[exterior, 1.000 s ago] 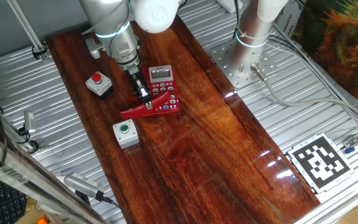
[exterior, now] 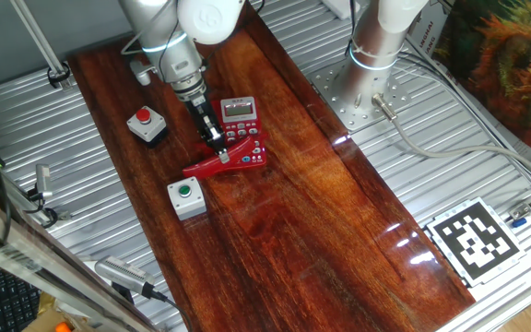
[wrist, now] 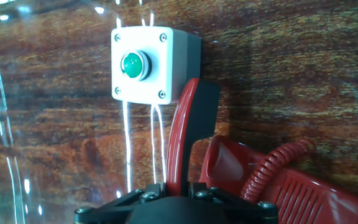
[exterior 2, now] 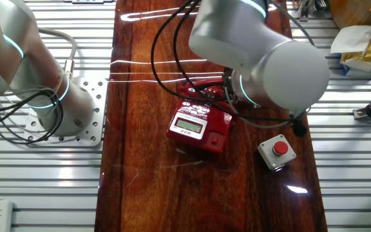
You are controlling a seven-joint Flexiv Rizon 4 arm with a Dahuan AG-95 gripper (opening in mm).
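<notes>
A red telephone with a grey display and buttons lies on the wooden table; in exterior view 2 the phone body shows partly beneath the arm. My gripper is shut on the red handset, which lies slantwise across the phone's lower part. In the wrist view, the handset rises from between the fingers, its far end close to the white box with a green button. A coiled red cord runs beside it on the phone. Whether the handset touches the phone base cannot be told.
A grey box with a red button stands at the table's left side. The wooden table is mostly clear toward the front right. My arm's base stands beyond the right edge, and a marker board lies near the front right corner.
The gripper and handset have shifted slightly right in exterior view 1. The arm's upper part has swung a little left. Phone base and button boxes stay put.
</notes>
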